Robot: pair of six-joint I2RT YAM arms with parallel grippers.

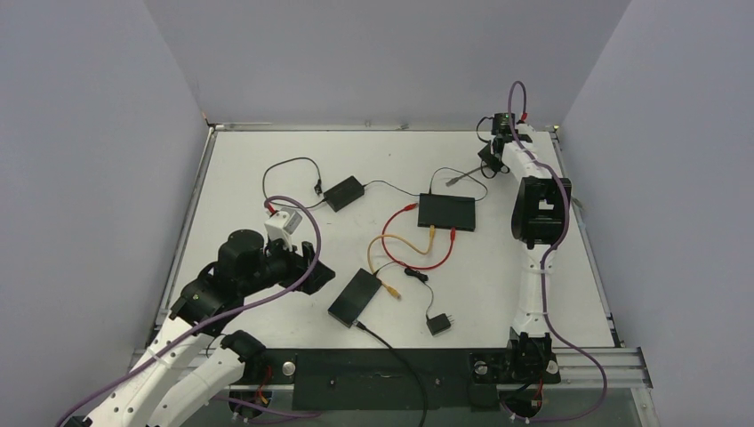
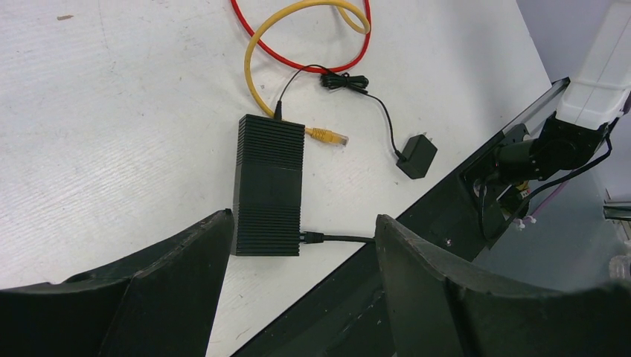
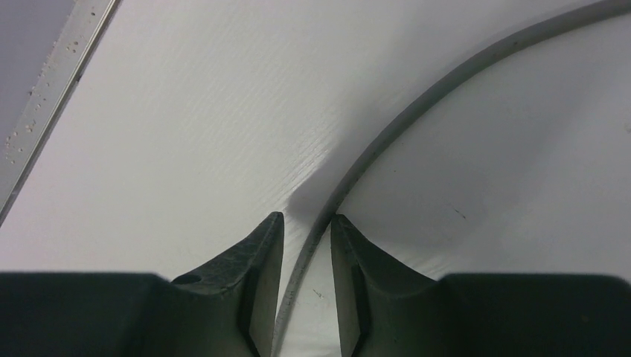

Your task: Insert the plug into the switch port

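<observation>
A grey cable ends in a plug (image 1: 452, 183) lying behind the black switch (image 1: 446, 212). Toward the back right, my right gripper (image 1: 486, 160) is over this cable. The right wrist view has the grey cable (image 3: 372, 149) running between its fingers, nearer the right one, with gaps beside it; the fingers are part open. No plug shows in that view. A loose yellow plug (image 1: 392, 292) lies by the lower black box (image 1: 354, 297). My left gripper (image 1: 322, 274) is open left of that box, with nothing between its fingers.
Red (image 1: 386, 245) and yellow cables join the switch's front. A black power brick (image 1: 344, 193) lies left of it, and a small adapter (image 1: 438, 324) lies near the front edge. Open table lies at the far left and right of the switch.
</observation>
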